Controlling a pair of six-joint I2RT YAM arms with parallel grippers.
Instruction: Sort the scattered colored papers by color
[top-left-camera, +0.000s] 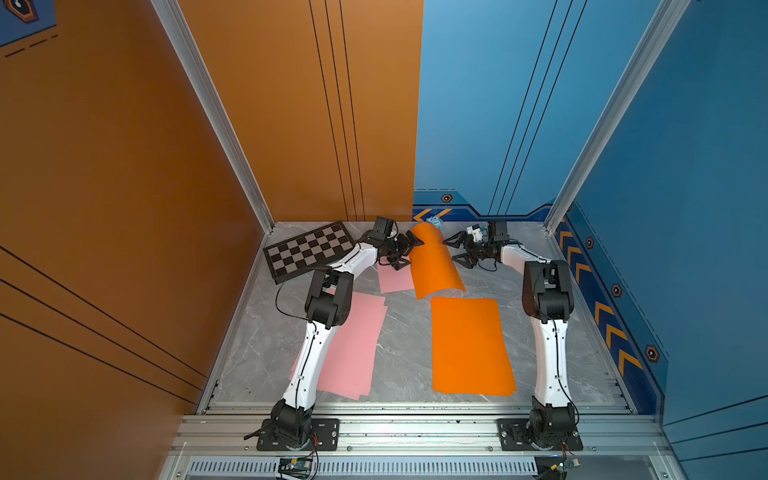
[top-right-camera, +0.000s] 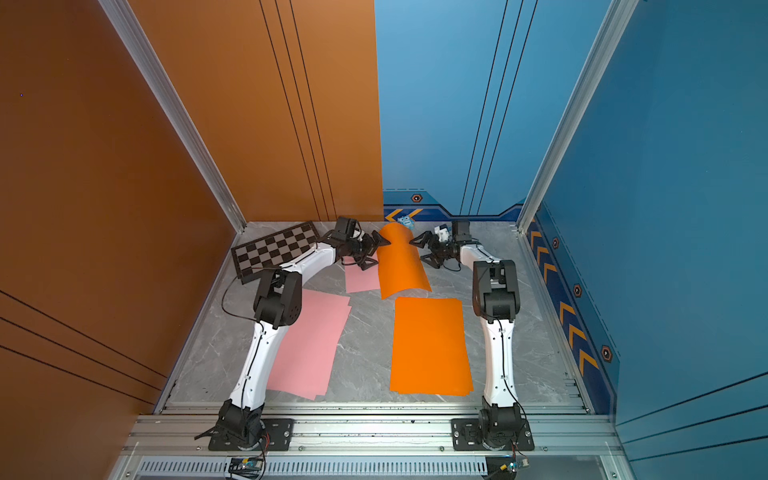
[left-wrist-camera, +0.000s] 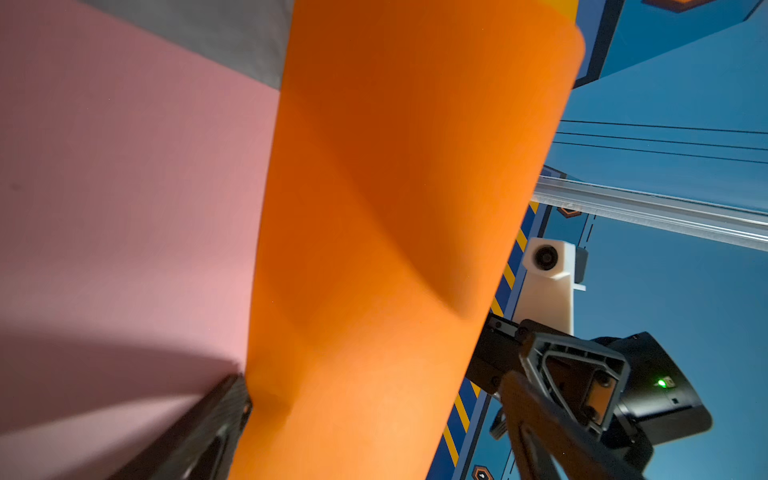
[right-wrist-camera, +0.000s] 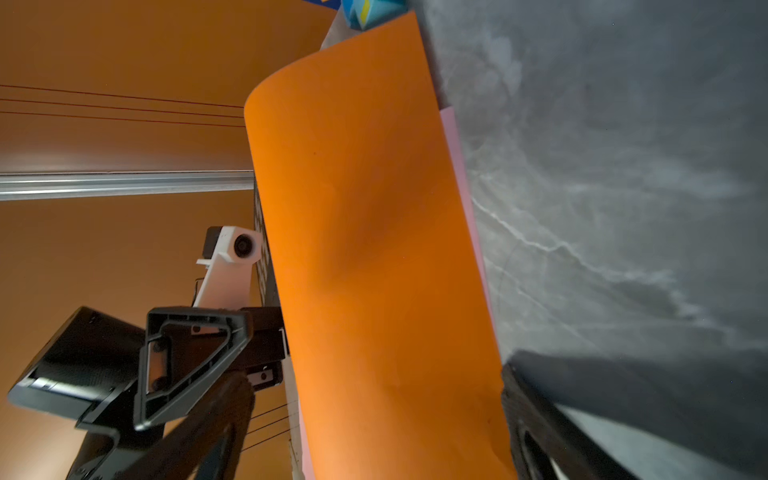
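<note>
An orange sheet (top-left-camera: 432, 260) at the back centre is arched up between my left gripper (top-left-camera: 404, 251) and my right gripper (top-left-camera: 457, 249), partly over a pink sheet (top-left-camera: 395, 278). Both grippers are open, their fingertips at or beside the orange sheet's long edges, as the left wrist and right wrist views show. An orange pile (top-left-camera: 472, 345) lies front right, and a pink pile (top-left-camera: 349, 348) front left, partly under the left arm.
A checkered board (top-left-camera: 308, 249) lies at the back left and a small blue object (top-left-camera: 436, 221) at the back wall. Bare table shows between the two front piles and along both sides.
</note>
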